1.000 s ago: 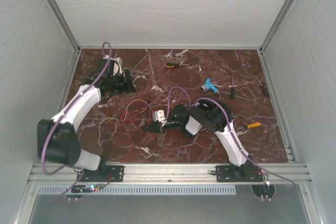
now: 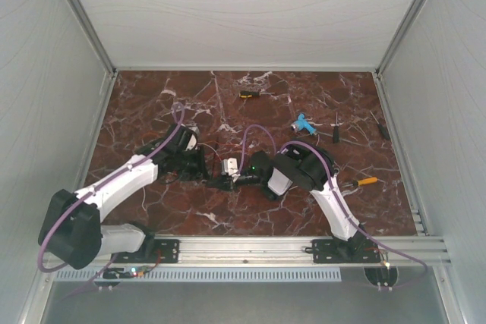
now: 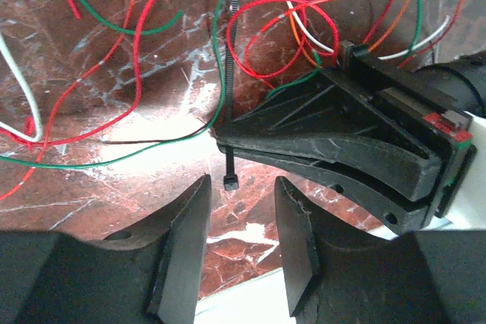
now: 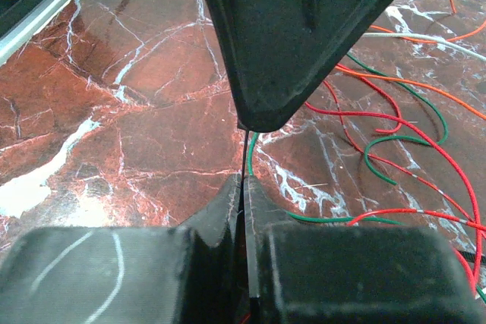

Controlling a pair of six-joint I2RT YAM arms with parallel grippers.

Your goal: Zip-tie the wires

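Note:
A thin black zip tie (image 3: pixel 230 96) runs down the left wrist view, its small square head (image 3: pixel 231 182) sticking out past the right gripper's tips. My right gripper is shut on it, and a thin dark length shows above the fingers in the right wrist view. Open, with a gap between its fingers, my left gripper faces the zip tie's head without visibly touching it. Red wires (image 3: pixel 137 51), a green wire (image 3: pixel 106 163), a white wire (image 3: pixel 23 85) and orange wires (image 4: pixel 425 85) lie loosely around and across the zip tie.
On the marble table, a blue tool (image 2: pixel 303 124) and several screwdrivers lie right and back, including an orange-handled one (image 2: pixel 366 181). The two grippers are very close together at the middle front. The back left of the table is clear.
My left arm has come from the back left down toward the front and right, bringing its gripper beside the right one. The right arm stays put.

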